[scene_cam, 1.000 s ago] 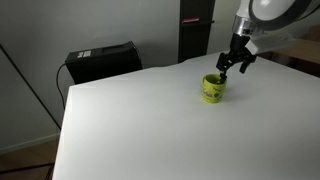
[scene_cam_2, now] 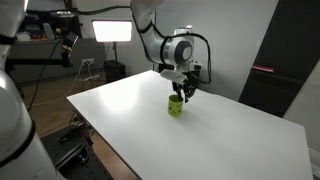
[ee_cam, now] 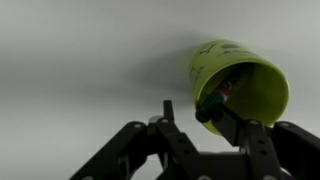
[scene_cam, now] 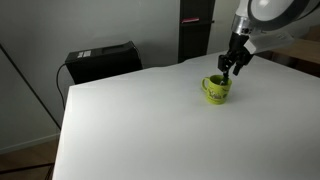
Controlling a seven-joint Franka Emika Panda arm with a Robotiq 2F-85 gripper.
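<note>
A yellow-green mug (scene_cam: 216, 91) stands upright on the white table, its handle toward the left in exterior view 1. My gripper (scene_cam: 231, 75) is low at the mug's rim, its fingers partly open. In the wrist view the mug (ee_cam: 266, 92) is seen from above, and a small dark object (ee_cam: 238, 76) with reddish and pale patches lies inside it. One finger (ee_cam: 224, 119) reaches over the mug's opening, while the other finger (ee_cam: 168, 110) is outside the wall. A dark green piece (ee_cam: 208, 107) shows by the near rim; what it belongs to is unclear.
The white table (scene_cam_2: 215, 135) is bare across its front and middle. A black box-shaped device (scene_cam: 104, 63) with a cable stands past its far left edge in exterior view 1.
My fingers have come closer together; the one on the right has moved inward. The mug has shifted slightly right and turned, so its handle now shows on the left.
</note>
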